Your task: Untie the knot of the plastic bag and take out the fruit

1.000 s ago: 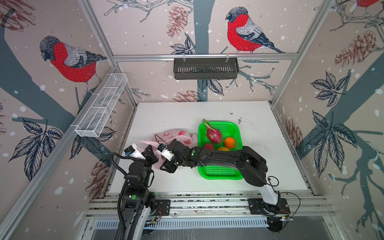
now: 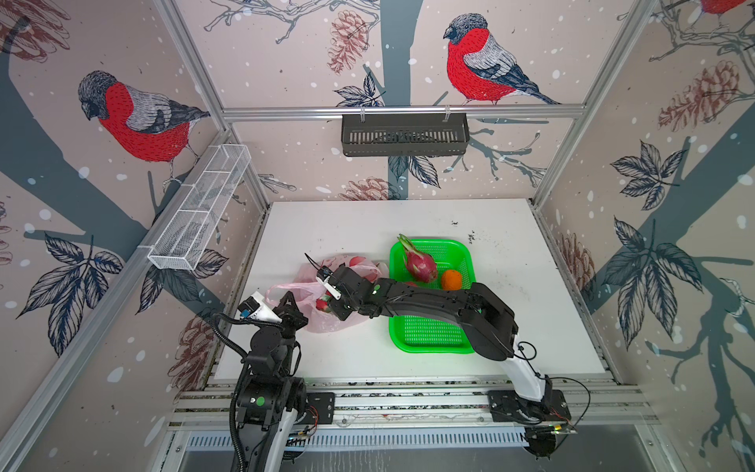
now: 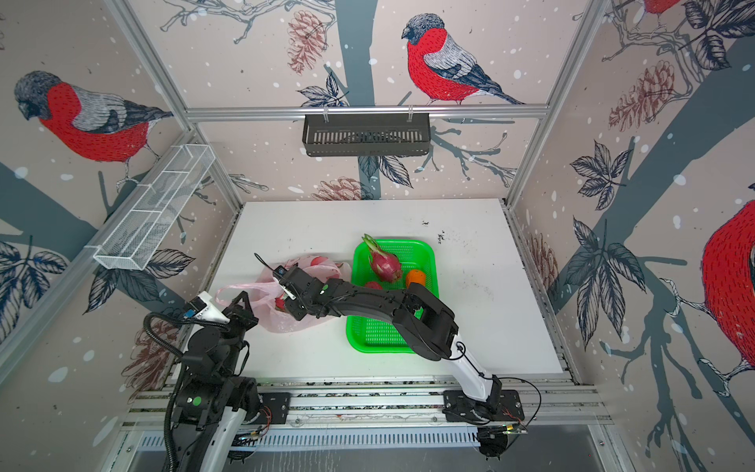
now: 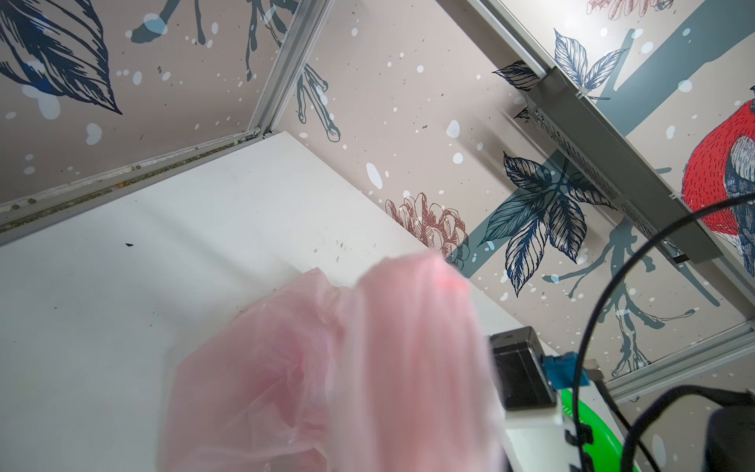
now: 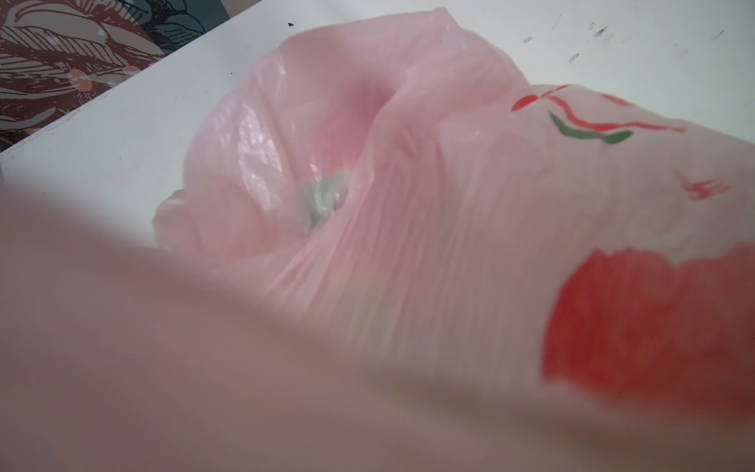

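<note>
The crumpled pink plastic bag (image 2: 306, 279) lies on the table's left half, a red shape showing beneath my right gripper (image 2: 330, 295). That gripper is over the bag; its fingers are hidden, and the right wrist view is filled with pink plastic. My left gripper (image 2: 275, 306) is at the bag's left end, shut, with pink plastic drawn up close before it in the left wrist view; its fingertips are not clear. In the green basket (image 2: 436, 346) sit a dragon fruit (image 2: 420, 265), an orange (image 2: 451, 280) and a red fruit partly behind the right arm.
The white table (image 2: 534, 291) is clear at the right and back. A dark rack (image 2: 405, 137) hangs on the back wall, a white wire shelf (image 2: 200, 204) on the left. My right arm lies across the green basket.
Since a second ago my right gripper has moved back and up over the bag, its arm shifting slightly. The left gripper has moved slightly left and to the front.
</note>
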